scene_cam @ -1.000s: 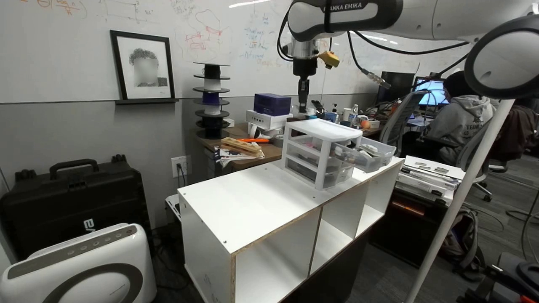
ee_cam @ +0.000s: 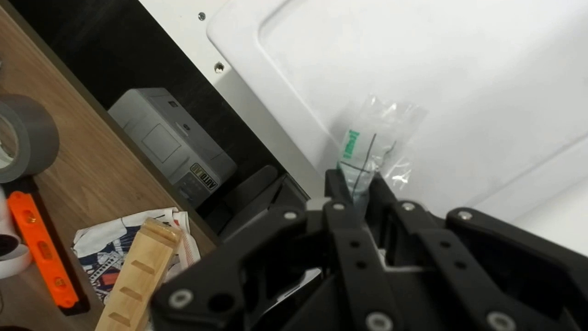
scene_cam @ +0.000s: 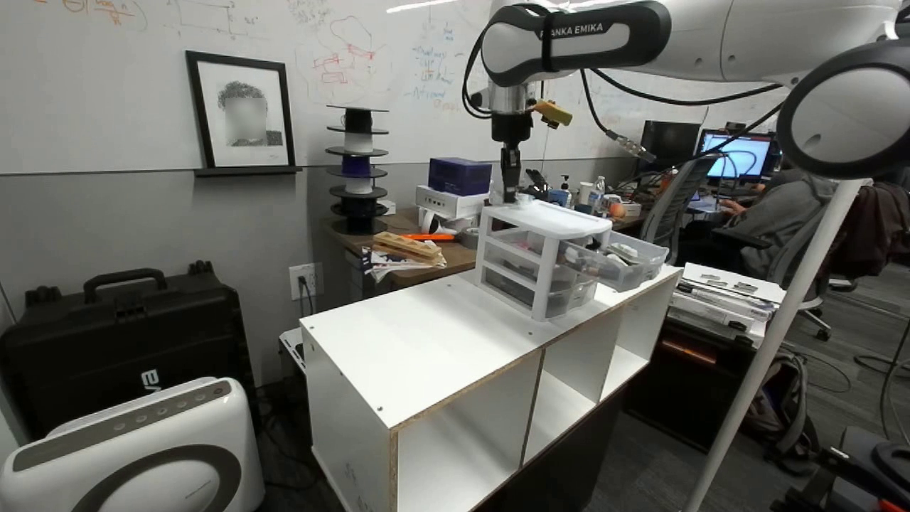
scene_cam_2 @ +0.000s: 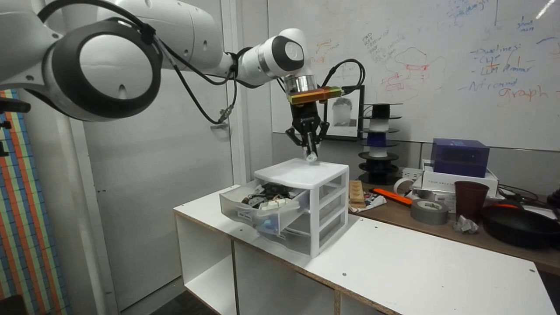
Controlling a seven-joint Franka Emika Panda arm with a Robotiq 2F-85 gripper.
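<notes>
Between the fingers of my gripper is a small clear plastic packet [ee_cam: 366,140] with green print, its free end sticking out past the fingertips. The gripper is shut on it. In exterior view 2 the packet [scene_cam_2: 312,157] hangs just over the white top of the drawer unit [scene_cam_2: 294,170]; whether it touches the surface I cannot tell. The unit's top drawer [scene_cam_2: 262,210] is pulled out and full of mixed small items. In exterior view 1 the gripper [scene_cam: 512,198] is over the back part of the unit's top.
The drawer unit stands on a white shelf [scene_cam: 426,333], bare toward the left in exterior view 1. Behind it a wooden desk [ee_cam: 104,182] carries a tape roll [ee_cam: 27,138], an orange level [ee_cam: 44,248] and a wooden piece [ee_cam: 140,270]. A gap separates desk and shelf.
My gripper has come down toward the top of the drawer unit. The drawer unit and its open drawer have stayed in place. A person in the background has shifted.
</notes>
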